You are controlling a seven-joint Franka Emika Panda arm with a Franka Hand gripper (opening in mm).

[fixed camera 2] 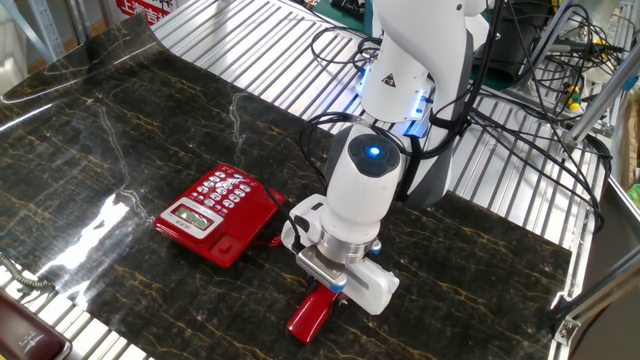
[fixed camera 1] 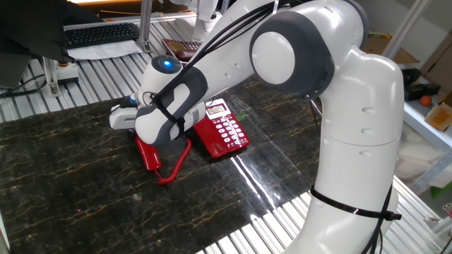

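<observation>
A red telephone base (fixed camera 1: pixel 222 134) with white keys and a small display rests on the dark marbled sheet. Beside it is its red handset (fixed camera 1: pixel 148 155), partly covered by my gripper and hand; a coiled red cord (fixed camera 1: pixel 174 169) runs from the handset's near end. In the second exterior view, my gripper (fixed camera 2: pixel 335 292) points down over the handset (fixed camera 2: pixel 312 314), whose one end sticks out from under it. The telephone base (fixed camera 2: pixel 220 215) stands apart from the gripper in that view. My fingertips are hidden, so whether they close around the handset does not show.
The marbled sheet (fixed camera 1: pixel 63 190) is mostly clear around the phone. Slatted metal table surface (fixed camera 2: pixel 265 55) surrounds it. A keyboard (fixed camera 1: pixel 101 34) and another dark red phone (fixed camera 1: pixel 181 49) lie beyond the sheet. Black cables hang along my arm.
</observation>
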